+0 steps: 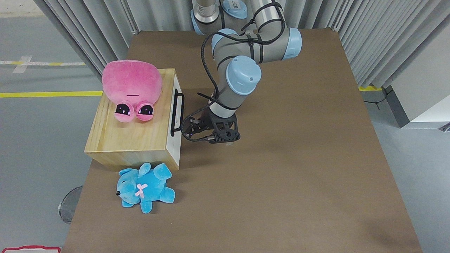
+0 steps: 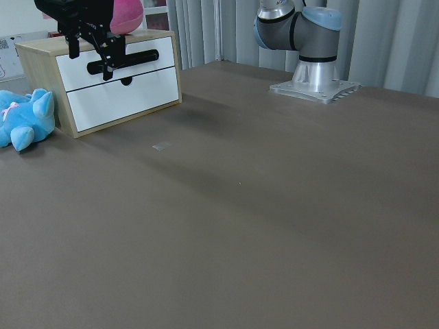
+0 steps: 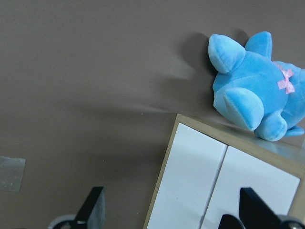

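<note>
My gripper is open and empty, above the table just by the handle side of a wooden two-drawer cabinet (image 1: 130, 143) with white fronts (image 3: 183, 176) and a black handle (image 2: 140, 58). A pink plush toy (image 1: 132, 88) with big eyes sits on the cabinet's top. A blue plush bear (image 1: 145, 187) with a pink bow lies on the table at the cabinet's near end; in the wrist view it is at the upper right (image 3: 252, 86).
The brown table (image 1: 295, 160) is clear to the right and front, apart from a small tape patch (image 3: 9, 171). Grey curtains (image 1: 379, 33) line the back; the robot base (image 2: 315, 89) stands at the back of the table.
</note>
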